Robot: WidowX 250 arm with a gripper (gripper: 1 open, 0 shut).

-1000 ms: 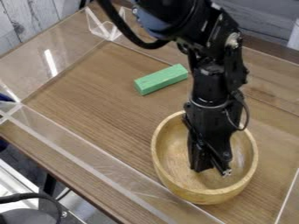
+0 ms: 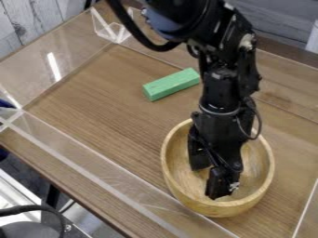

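Observation:
A black robot arm reaches down from the top of the view, its gripper [image 2: 211, 167] low inside a round wooden bowl [image 2: 187, 195] at the lower right. The gripper looks open, its dark fingers spread over the bowl's floor. Whether anything lies between or beneath them is hidden by the gripper's own dark parts.
A green block [image 2: 170, 85] lies on the wooden table [image 2: 87, 112] behind and left of the bowl. Clear strips run along the table's left edge. The table's middle left is free, and a dark cable loops at the bottom left.
The gripper has shifted a little lower and leftward in the bowl, and its fingers have turned or spread. The bowl and green block have not visibly moved.

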